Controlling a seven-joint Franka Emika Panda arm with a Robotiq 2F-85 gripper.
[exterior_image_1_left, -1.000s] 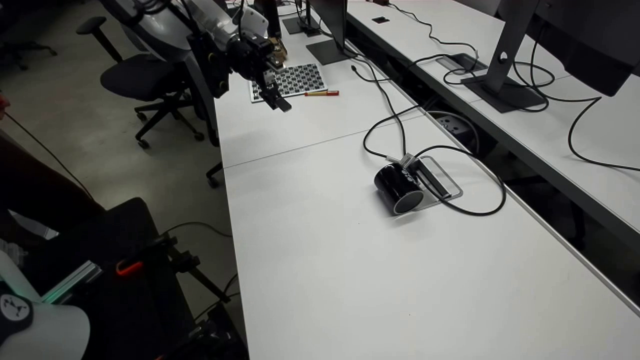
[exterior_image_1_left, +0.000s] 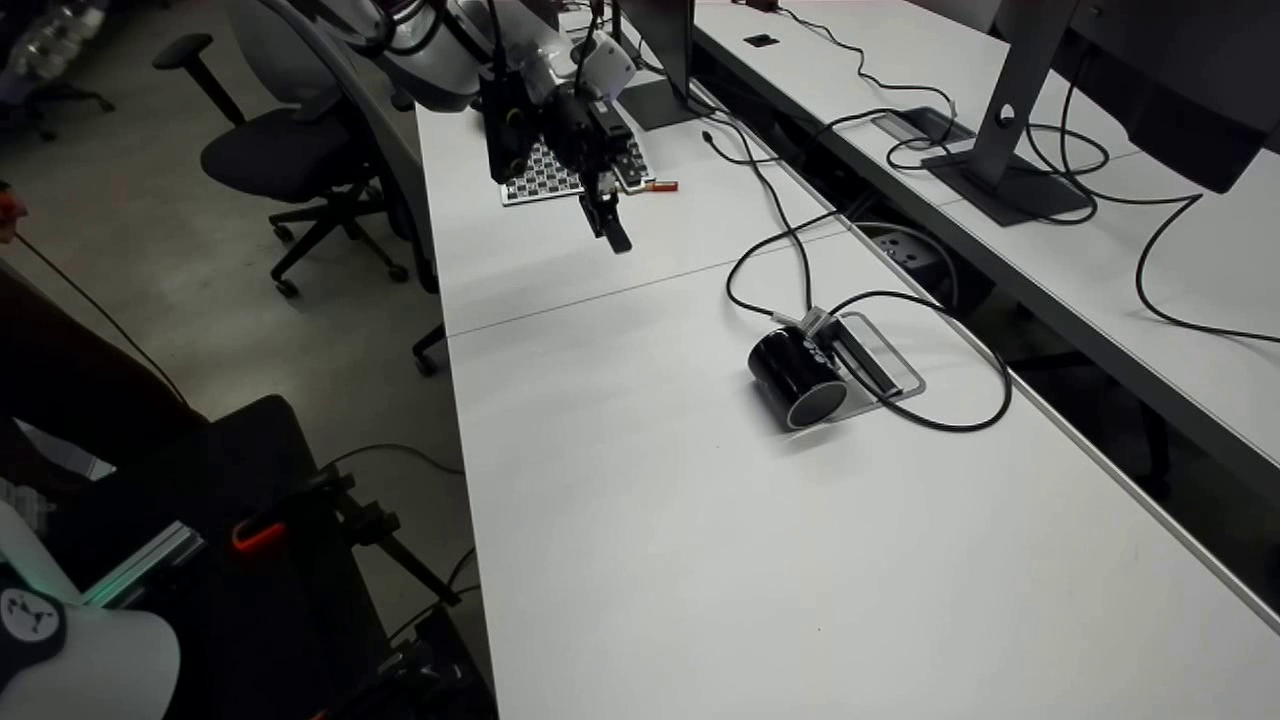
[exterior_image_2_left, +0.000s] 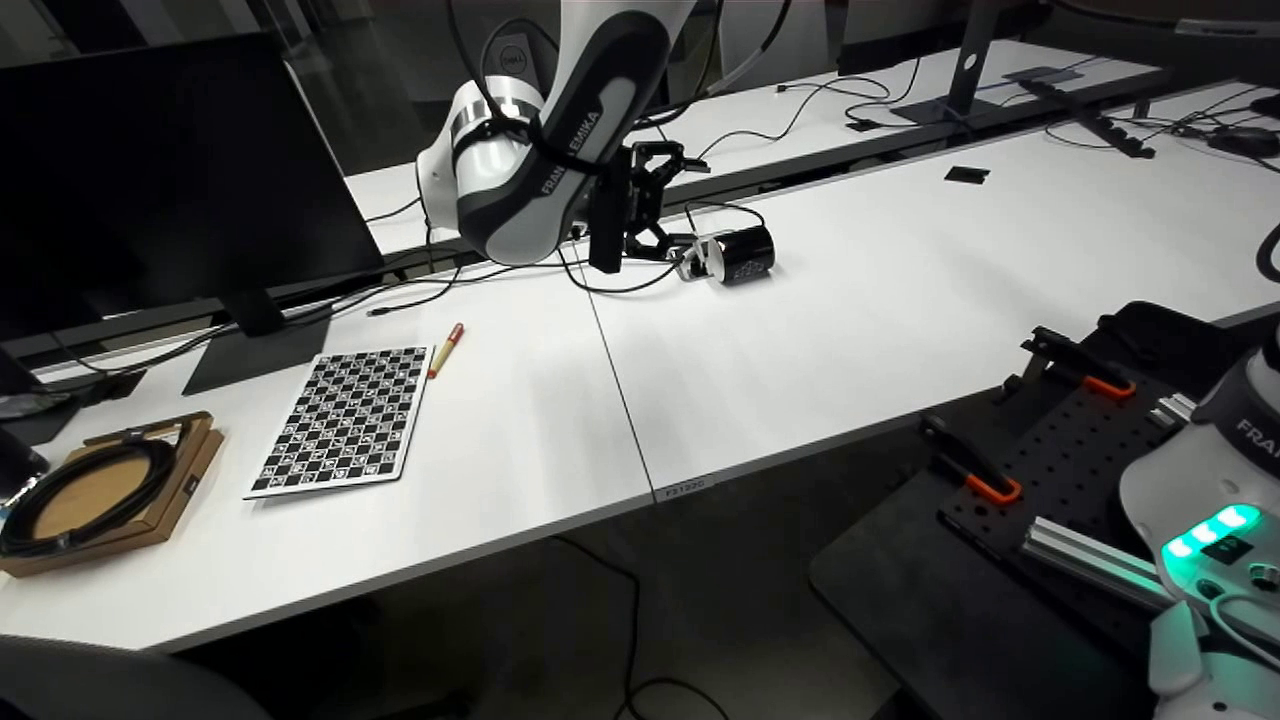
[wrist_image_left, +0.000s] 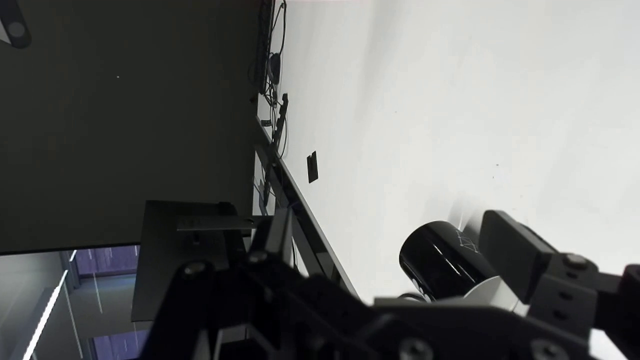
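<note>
A black mug (exterior_image_1_left: 792, 374) lies on its side on the white table, its mouth turned toward the far side in exterior view 1. The same mug (exterior_image_2_left: 746, 254) shows in exterior view 2, and in the wrist view the mug (wrist_image_left: 436, 255) is partly covered by one finger (wrist_image_left: 510, 249). My gripper (exterior_image_1_left: 623, 210) hangs above the table, well apart from the mug and near the checkered board. Its fingers are spread, with nothing held between them; in the wrist view the gripper is open too.
Beside the mug, black cables (exterior_image_1_left: 1008, 384) loop over a metal table hatch (exterior_image_1_left: 914, 382). A checkered board (exterior_image_2_left: 342, 420), a red-yellow pen (exterior_image_2_left: 446, 350), a monitor (exterior_image_2_left: 168, 204) and a box with coiled cable (exterior_image_2_left: 180, 492) occupy the other end. The table's near part is bare.
In exterior view 1 the arm and open gripper have moved right and slightly down, covering more of the checkered board and part of the pen. The mug has not moved.
</note>
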